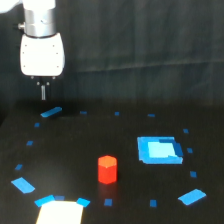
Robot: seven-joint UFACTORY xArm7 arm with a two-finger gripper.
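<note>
My gripper (43,97) hangs at the upper left below the white arm, pointing down. Its thin silver fingers are close together, and nothing shows between them. A red block (107,170) rests on the dark table near the middle front, well away from the gripper. To the right lies a white square (161,150) framed by blue tape (145,153). Cut off by the bottom edge is a cream-coloured object (60,213); what it is, I cannot tell.
Small blue marks dot the black table. Longer blue strips lie at the left front (23,185), the right front (192,197) and near the gripper (50,112). A dark curtain (140,50) hangs behind. Open table surrounds the red block.
</note>
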